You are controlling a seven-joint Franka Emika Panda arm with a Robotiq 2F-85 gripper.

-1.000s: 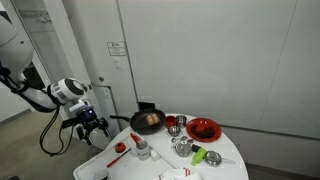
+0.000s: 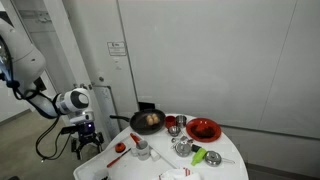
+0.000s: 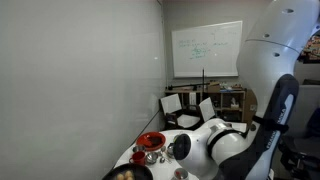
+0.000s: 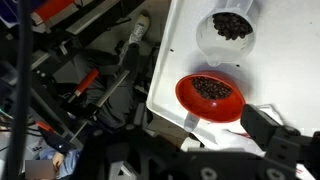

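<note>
My gripper (image 2: 83,148) hangs at the left edge of the white table, pointing downward. In the wrist view its dark fingers (image 4: 262,128) stand apart at the bottom of the picture, so it is open. Nothing shows between them. A red bowl (image 4: 183,92) holding dark beans lies on the table ahead of the fingers, apart from them. Beyond it stands a clear container (image 4: 212,45), also with dark beans inside. In the second exterior view the white arm (image 3: 262,90) is large at the right, and the gripper's fingertips cannot be made out there.
A black pan (image 2: 148,122) with brownish items, a large red bowl (image 2: 204,130), metal pots (image 2: 183,148), a green object (image 2: 199,156) and a white cloth (image 2: 180,174) lie farther right. The table edge (image 4: 158,88) runs beside the small bowl.
Compared with one second ago, my gripper has moved down and a little left, and now points more steeply downward. The table items look unchanged.
</note>
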